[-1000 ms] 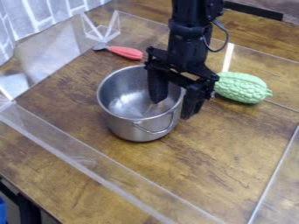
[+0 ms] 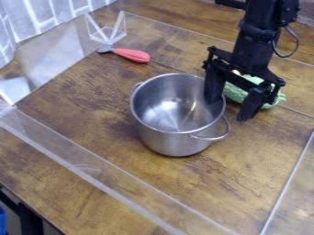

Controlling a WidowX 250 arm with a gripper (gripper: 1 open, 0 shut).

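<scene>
The black gripper (image 2: pixel 238 92) hangs over the right rim of a steel pot (image 2: pixel 177 117), its fingers parted. It is in front of a green corncob-like vegetable or toy (image 2: pixel 270 95), which it partly hides. The pot stands upright in the middle of the wooden table (image 2: pixel 135 193), with a handle on either side, and looks empty.
A red-handled utensil (image 2: pixel 130 54) lies at the back left. Clear plastic walls edge the left and right sides. The front of the table is bare.
The gripper has moved right and back, to in front of the green object. The pot has shifted slightly to the right.
</scene>
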